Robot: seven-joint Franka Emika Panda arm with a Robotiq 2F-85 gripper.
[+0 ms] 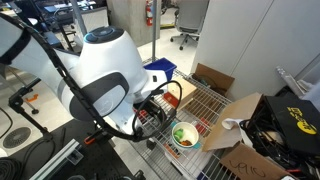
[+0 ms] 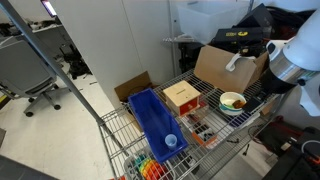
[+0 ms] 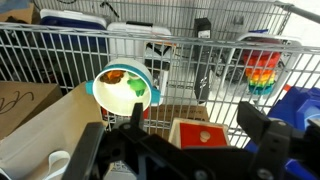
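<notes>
A white bowl (image 1: 185,147) with small green and orange-red pieces inside stands on the wire rack. In the wrist view the bowl (image 3: 104,95) shows light blue handles and lies at the upper left. My gripper is open, its dark fingers wide apart with nothing held between them. A light wooden box (image 3: 196,134) with a red patch shows beyond the gap. In exterior view 1 the gripper (image 1: 150,120) hangs over the rack, left of the bowl and partly hidden by cables and the arm.
A blue tray (image 2: 158,125) holding a translucent cup (image 2: 171,140) lies beside the wooden box (image 2: 182,97). Rainbow-coloured pieces (image 3: 262,68) sit on the rack. An open cardboard box (image 1: 245,160) with black items stands beyond the bowl.
</notes>
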